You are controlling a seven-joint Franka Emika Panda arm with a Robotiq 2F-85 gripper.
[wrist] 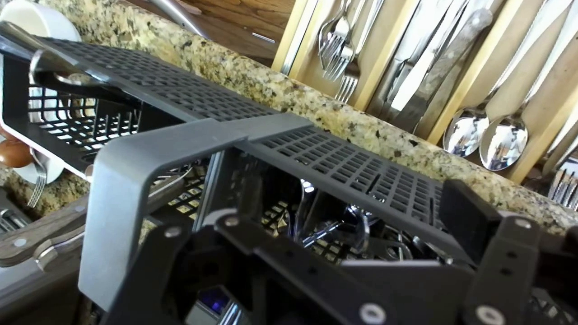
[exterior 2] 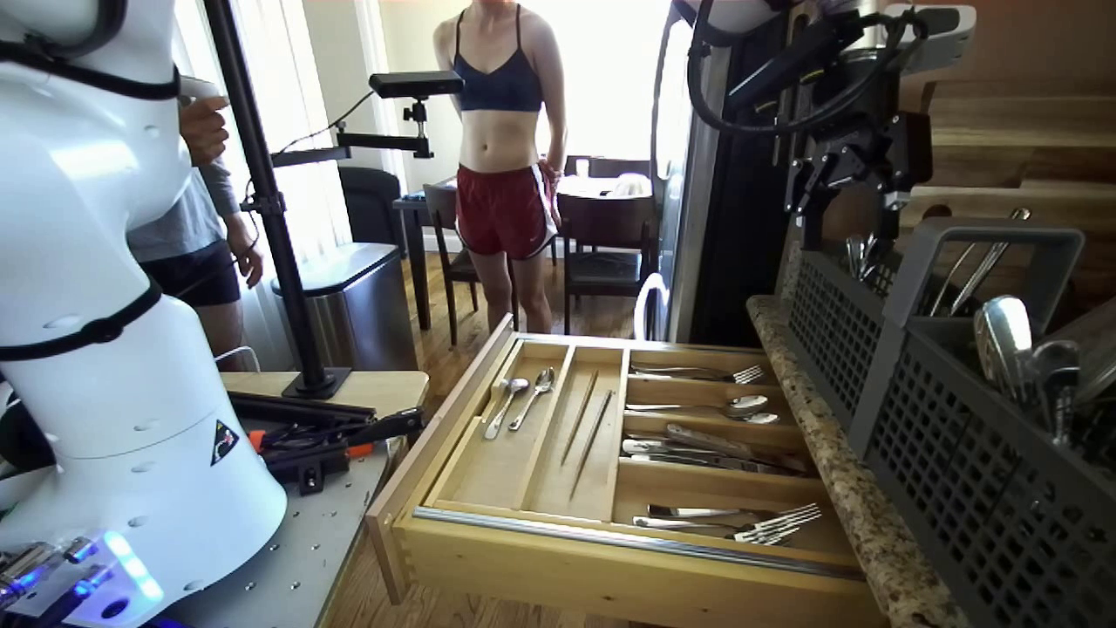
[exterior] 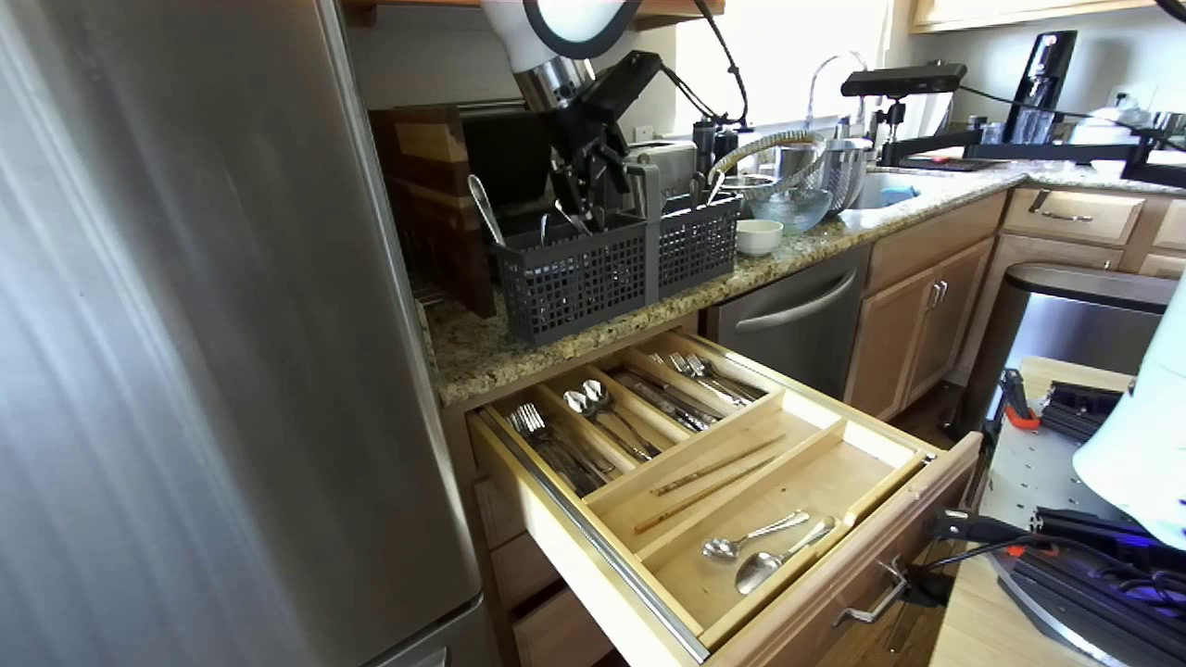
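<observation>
My gripper (exterior 2: pixel 845 208) is open above the end of the grey cutlery basket (exterior: pixel 578 278) farther from the sink, pointing down, its fingers apart. Seen from the wrist, the gripper's dark fingers (wrist: pixel 470 214) frame several metal utensils (wrist: pixel 352 225) inside the basket, and nothing is visibly held. Cutlery handles (exterior 2: pixel 863 251) stick up just below the fingers in exterior view 2. The open drawer (exterior: pixel 817 417) holds forks (exterior: pixel 528 421), knives (exterior 2: pixel 680 448), spoons (exterior: pixel 595 391), chopsticks (exterior 2: pixel 591 440) and two loose spoons (exterior: pixel 767 567) in its front section.
The basket's raised handle (wrist: pixel 116 200) stands beside the gripper. A white bowl (exterior: pixel 759 235) sits at the basket's sink end, while wooden boards (exterior: pixel 428 189) stand behind. The fridge (exterior: pixel 222 333) rises at the left. Two people stand beyond the drawer in exterior view 2.
</observation>
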